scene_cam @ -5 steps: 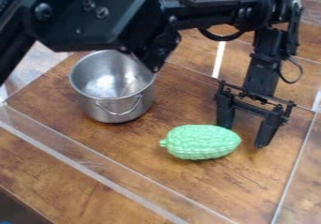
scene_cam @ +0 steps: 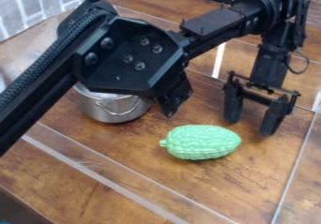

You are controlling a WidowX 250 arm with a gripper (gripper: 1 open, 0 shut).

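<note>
A green bumpy gourd-like object (scene_cam: 201, 142) lies on the wooden table. To its upper right my gripper (scene_cam: 253, 115) hangs low over the wood, fingers apart, with nothing between them. A steel pot (scene_cam: 107, 109) with a wire handle sits to the left of the gourd, its upper part largely hidden behind my black arm.
The wooden table (scene_cam: 119, 181) has clear space at the front left and around the gourd. Pale strips cross it along the right and left. A white railing-like edge shows at the top left.
My arm's upper linkage has swung down and now covers much of the pot. The gripper has shifted slightly, still open; the gourd and pot stay where they were.
</note>
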